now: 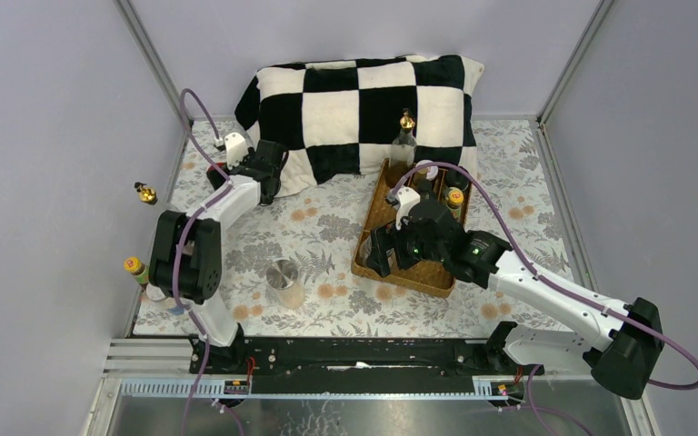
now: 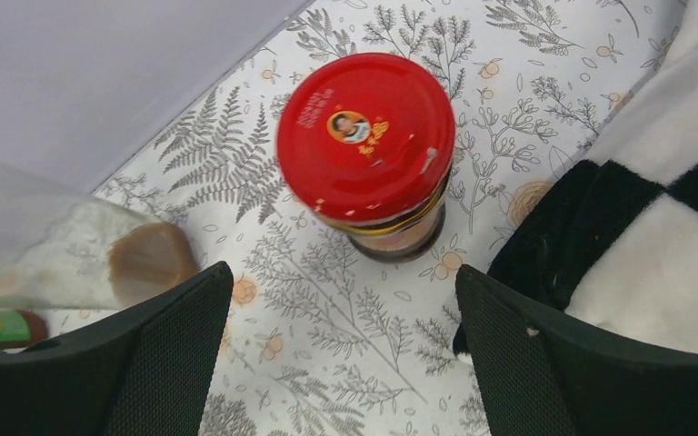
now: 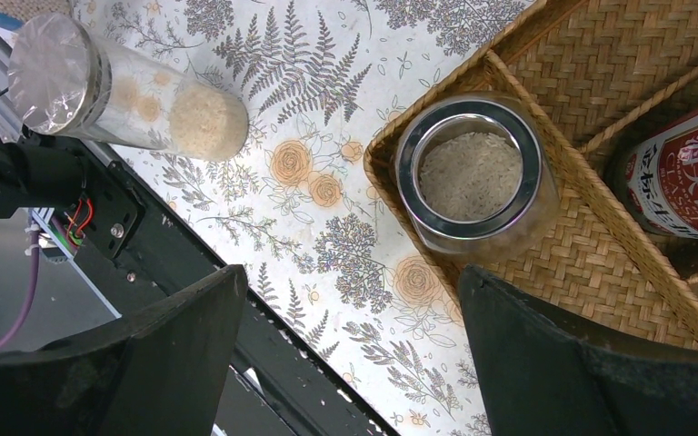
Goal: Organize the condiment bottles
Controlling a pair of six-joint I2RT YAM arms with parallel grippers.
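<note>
A red-lidded jar (image 2: 365, 136) stands upright on the patterned cloth, just ahead of my left gripper. That gripper is open, its fingers wide apart, with bare cloth between them. In the top view, the left hand hides most of this jar. My right gripper, also open and empty, hangs over the woven tray's (image 1: 398, 283) near-left corner. A rice jar (image 3: 473, 173) stands inside that corner, beyond the fingertips. Further back in the tray are a gold-topped bottle (image 1: 402, 150), a yellow-capped bottle (image 1: 455, 196) and a red-labelled container (image 3: 686, 173).
A clear glass jar (image 1: 285, 283) stands mid-table. Along the left edge are another gold-topped bottle (image 1: 145, 193), a yellow-capped bottle (image 1: 135, 269) and a partly hidden jar. A checkered cushion (image 1: 329, 121) lies at the back, close to the left hand.
</note>
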